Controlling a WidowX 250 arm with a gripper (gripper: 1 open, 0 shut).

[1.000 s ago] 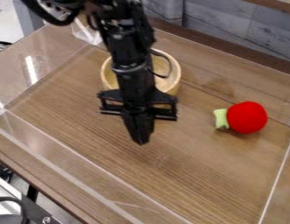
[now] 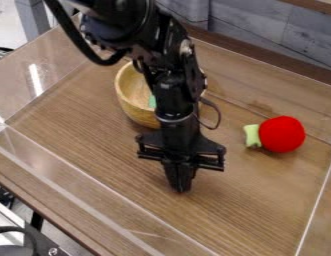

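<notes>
The black arm reaches down from the top left to my gripper (image 2: 181, 182), which is low at the middle of the wooden table (image 2: 88, 160), shut, with nothing visible between its fingertips. Behind the arm a yellow bowl (image 2: 129, 100) is partly hidden, with something light green inside. To the right of my gripper lies a red round object (image 2: 284, 133) with a pale green part (image 2: 252, 136) on its left side.
A grey wooden wall (image 2: 261, 35) stands behind the table. The front and left of the table are clear. Dark cables lie off the table at the left edge and lower left.
Over the last second my gripper has moved right and come lower toward the front of the table. The bowl and red object look unmoved.
</notes>
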